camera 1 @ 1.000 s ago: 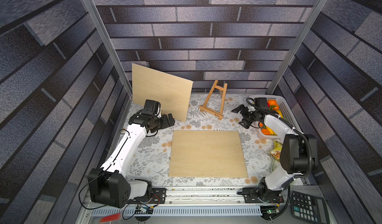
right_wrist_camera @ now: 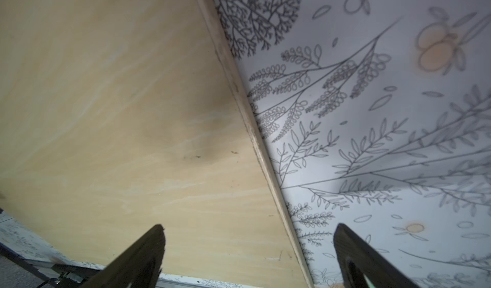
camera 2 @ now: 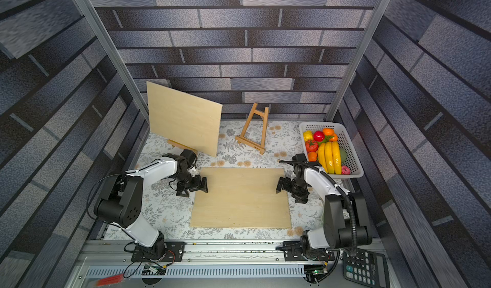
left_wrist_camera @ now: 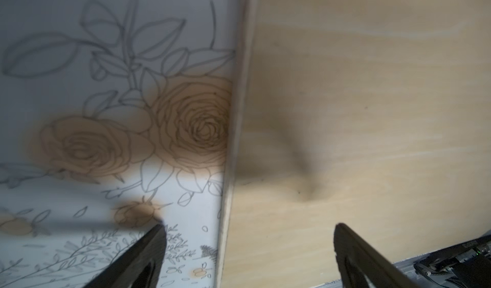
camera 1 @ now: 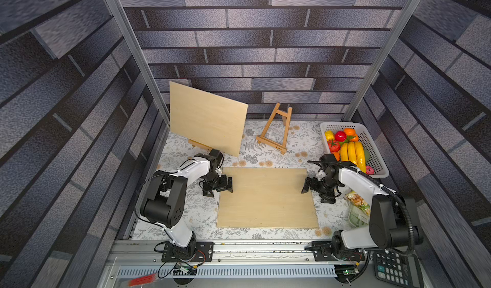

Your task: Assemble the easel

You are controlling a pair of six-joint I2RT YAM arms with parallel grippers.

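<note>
A flat wooden board (camera 1: 267, 198) lies on the floral tabletop between the two arms. My left gripper is open above the board's left edge, one finger on each side of that edge in its wrist view. Over the right edge, my right gripper is likewise open, nothing between its fingers. Behind them stands the small wooden easel frame (camera 1: 276, 129), empty. At back left a second board (camera 1: 207, 116) leans upright, with a wooden stand (camera 1: 198, 144) partly showing below it.
A grey basket (camera 1: 379, 165) of fruit stands at the right, close to the right arm. A wrapped packet (camera 1: 357, 201) lies below it. Clear cloth (camera 1: 250, 155) separates the flat board from the empty easel.
Both arms have drawn back toward the front. The left gripper came from beside the leaning board, the right from near the basket; both now sit at the flat board's sides. The boards have not moved.
</note>
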